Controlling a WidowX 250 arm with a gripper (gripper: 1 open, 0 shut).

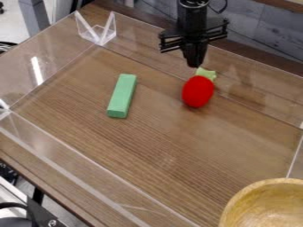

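Observation:
The black robot gripper (193,55) hangs at the top centre of the camera view, just behind and above a red oval object (198,91). Its narrow tip points down and looks shut, with nothing visible in it. A small pale green piece (207,74) lies just behind the red object, close to the gripper's tip.
A green bar (122,96) lies left of centre. A clear plastic piece (97,28) stands at the back left. A yellow bowl (263,208) sits at the front right. The middle and front of the wooden table (130,168) are otherwise clear.

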